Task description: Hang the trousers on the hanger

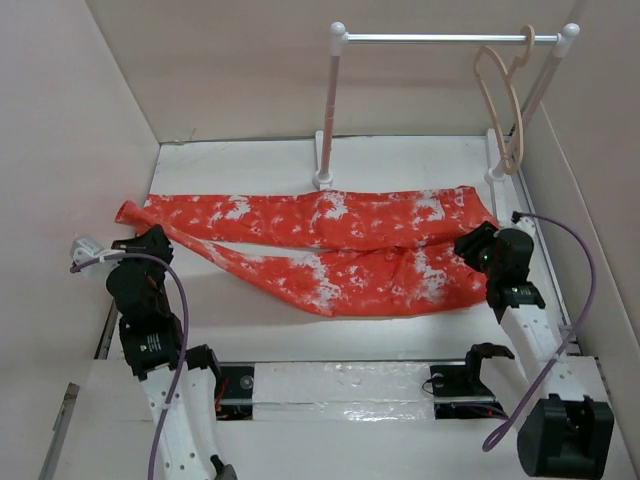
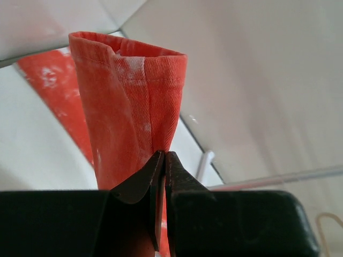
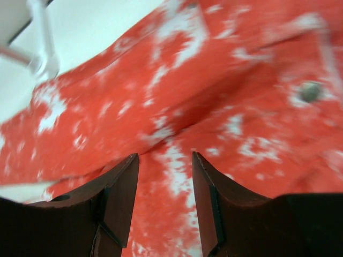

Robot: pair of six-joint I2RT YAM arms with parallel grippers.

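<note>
Red trousers with white patches (image 1: 330,275) lie lengthwise across the white table, waist end to the right. At the left, my left gripper is shut on the hem end of the nearer trouser leg (image 2: 128,101), which stands up from the fingers in the left wrist view. The far leg (image 1: 220,209) lies flat. Over the waist end, my right gripper stands open, with trouser fabric showing behind the gap and nothing gripped. A beige hanger (image 1: 515,120) hangs at the right end of the rail.
A metal rail (image 1: 435,39) on white posts stands at the back of the table. Walls close in on the left and right. Bare white table (image 1: 230,335) shows in front of the trousers.
</note>
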